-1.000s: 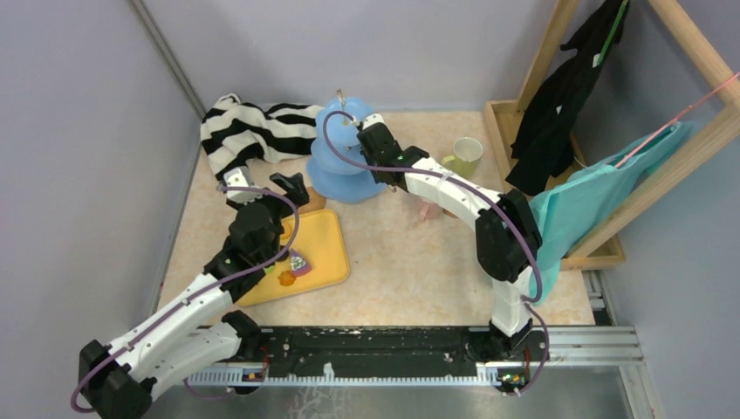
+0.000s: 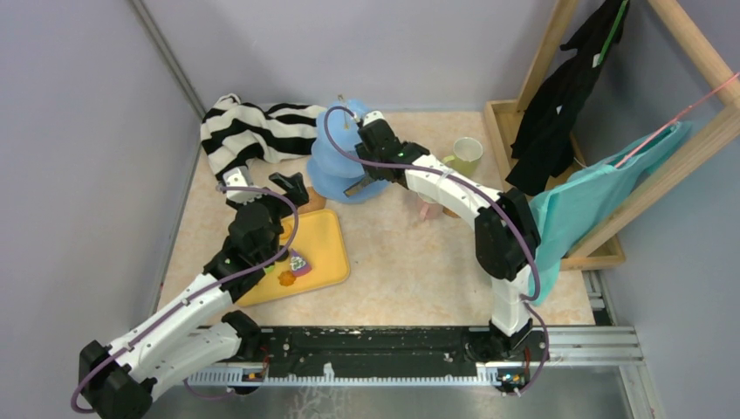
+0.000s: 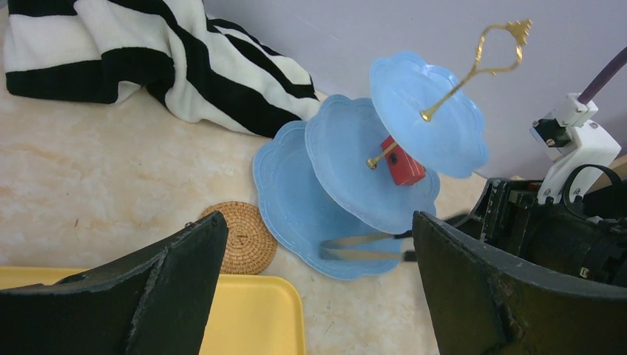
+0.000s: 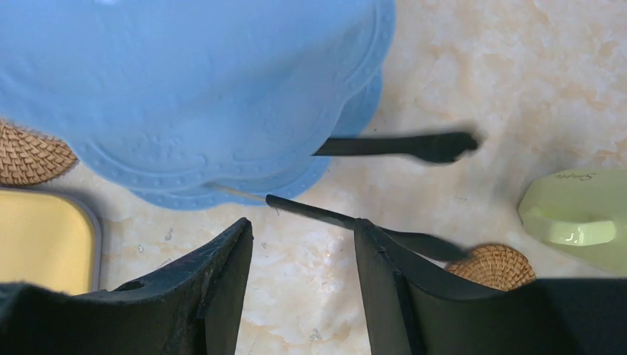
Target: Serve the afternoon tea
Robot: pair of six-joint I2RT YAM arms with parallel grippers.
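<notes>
A blue tiered stand is at the back centre, with a red block on its middle tier. In the right wrist view, two black-handled utensils, a blurred upper one and a thinner lower one, angle onto the bottom tier under my open right gripper, apart from its fingers. My left gripper stands open and empty over the yellow tray, which holds toy food, left-front of the stand.
A green cup and a pink cup stand right of the stand. A striped cloth lies back left. The wooden rack with hanging garments fills the right. The centre front is clear.
Metal utensil ends now show on the stand's bottom tier below my right gripper, where they were mostly hidden before. Both arms are nearly unmoved.
</notes>
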